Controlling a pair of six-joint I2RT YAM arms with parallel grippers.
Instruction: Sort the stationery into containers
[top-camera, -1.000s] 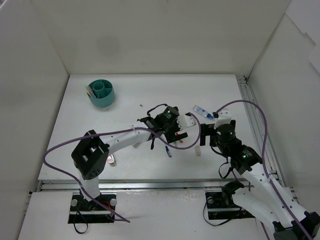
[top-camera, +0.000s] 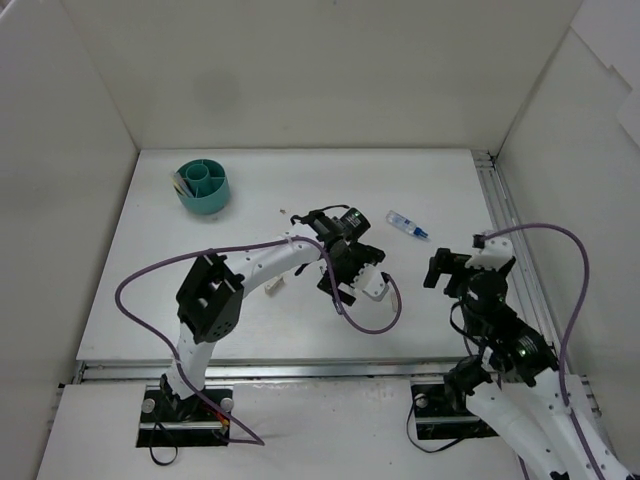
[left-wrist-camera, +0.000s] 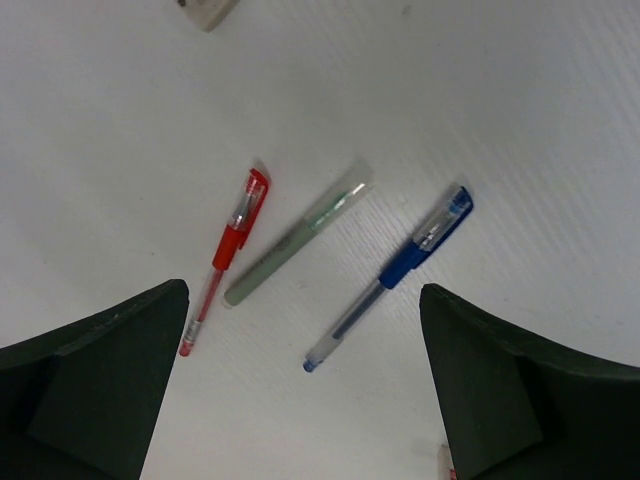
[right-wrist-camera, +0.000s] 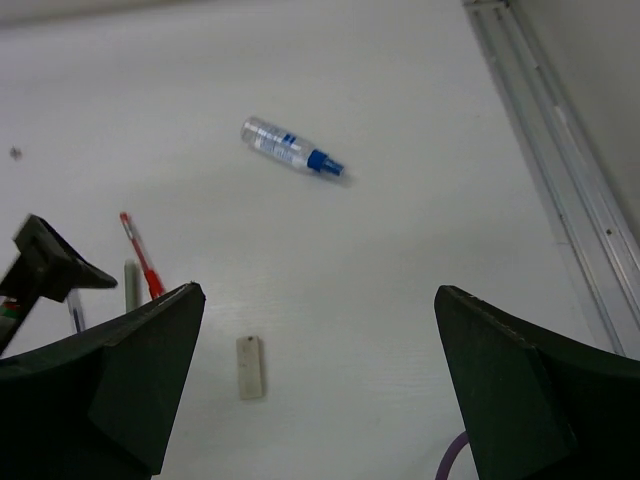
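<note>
My left gripper (top-camera: 350, 280) hangs over the table's middle, open (left-wrist-camera: 305, 385), above a red pen (left-wrist-camera: 230, 240), a pale green pen (left-wrist-camera: 285, 250) and a blue pen (left-wrist-camera: 400, 265), nothing between its fingers. My right gripper (top-camera: 450, 262) stands open at the right side, fingers empty. In the right wrist view a clear bottle with blue cap (right-wrist-camera: 285, 148) and a pale eraser-like block (right-wrist-camera: 249, 367) lie on the table. A teal organizer (top-camera: 205, 200) holding some items stands at the back left.
The white table (top-camera: 140, 300) is bordered by a metal rail (top-camera: 520, 260) at the right and pale walls. The back middle and left front are largely clear. Purple cables loop over both arms.
My left gripper has moved slightly toward the front and turned over the pens.
</note>
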